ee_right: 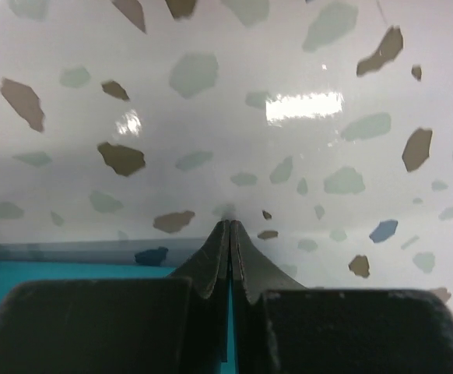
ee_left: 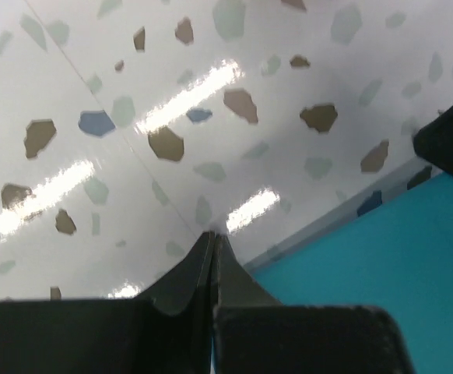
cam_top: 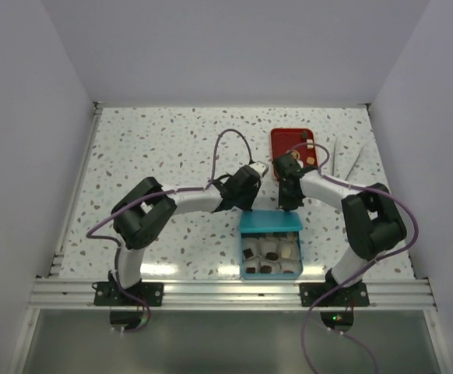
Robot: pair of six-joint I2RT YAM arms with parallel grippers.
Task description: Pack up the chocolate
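Note:
A teal lid [cam_top: 270, 221] lies across the back part of a light-blue box [cam_top: 242, 257], whose front part is uncovered and shows several pale pieces with dark items [cam_top: 270, 249] in compartments. My left gripper [cam_top: 247, 204] is at the lid's back left, shut, with nothing visible between its fingers; in its wrist view the lid [ee_left: 382, 265] is below right. My right gripper [cam_top: 287, 204] is at the lid's back edge further right, also shut, with nothing visible between its fingertips; the lid [ee_right: 63, 273] shows beneath it in the right wrist view.
A red tray [cam_top: 281, 132] with small items stands behind the grippers, partly hidden. Two pale long objects [cam_top: 355, 160] lie to its right. The left half of the speckled table is clear.

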